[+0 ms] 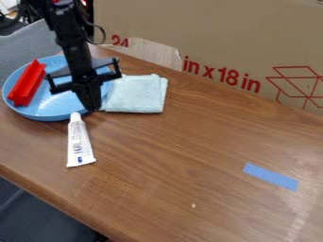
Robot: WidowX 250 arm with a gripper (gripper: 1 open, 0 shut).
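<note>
My black gripper (91, 102) hangs low over the right part of a blue plate (51, 108), shut, with nothing seen between its fingers. A red object (25, 82) lies on the left part of the plate. A white tube (78, 140) lies on the wooden table just in front of the plate, below the gripper. A folded pale cloth (139, 94) lies right of the plate, partly behind the gripper.
A cardboard box (214, 43) with red print stands along the back. A strip of blue tape (270, 176) is on the right of the table. The middle and right of the table (190, 170) are otherwise clear.
</note>
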